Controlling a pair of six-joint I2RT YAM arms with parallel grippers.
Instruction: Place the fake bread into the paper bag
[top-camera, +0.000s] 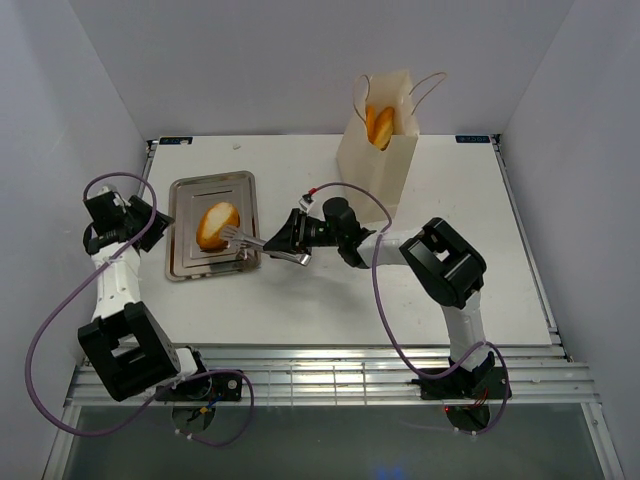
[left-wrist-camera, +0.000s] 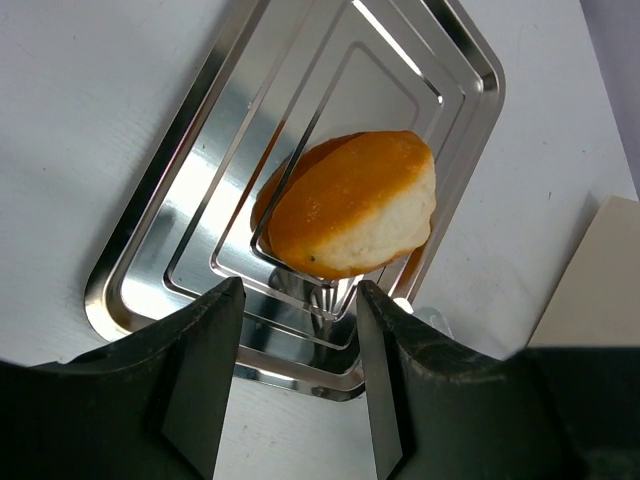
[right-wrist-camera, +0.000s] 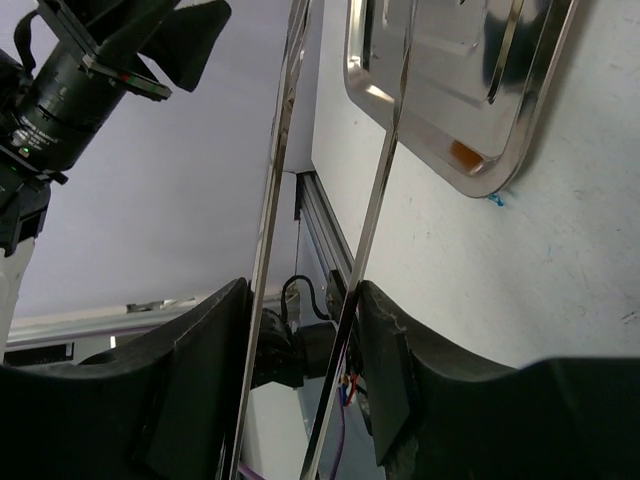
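Note:
A bread roll (top-camera: 217, 227) lies on the metal tray (top-camera: 182, 205); the left wrist view shows the roll (left-wrist-camera: 355, 205) whole, golden with a pale end. My right gripper (top-camera: 272, 247) has metal tongs (top-camera: 245, 240) between its fingers, one finger against each tong arm, the arms a little apart. The tong tips reach the roll's right edge; whether they touch it I cannot tell. In the right wrist view the tongs (right-wrist-camera: 380, 180) run up past the frame, and the roll is out of sight. My left gripper (top-camera: 165, 228) stands open and empty beside the tray's left edge. The paper bag (top-camera: 372, 175) stands upright at the back.
Other bread pieces (top-camera: 384, 128) stick up inside the bag's open mouth, between its two loop handles (top-camera: 428, 88). Clear white table lies between tray and bag, and to the right of the bag. A grey wall (top-camera: 50, 120) rises close behind the left arm.

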